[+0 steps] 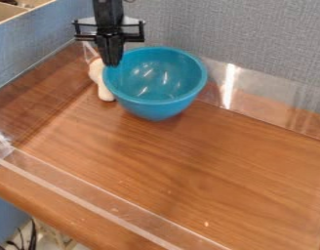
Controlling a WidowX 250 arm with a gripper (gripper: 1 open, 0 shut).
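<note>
A blue plastic bowl (163,93) stands upright on the wooden table near the back wall. My black gripper (110,57) hangs over the bowl's left rim, shut, with nothing clearly seen between its fingers. A pale, cream-coloured object (101,90) lies just left of the bowl, partly hidden behind it and the gripper.
The wooden table (189,186) is clear in front and to the right. Grey textured walls bound the back and left, with clear plastic strips along the edges. Cables hang below the front left corner.
</note>
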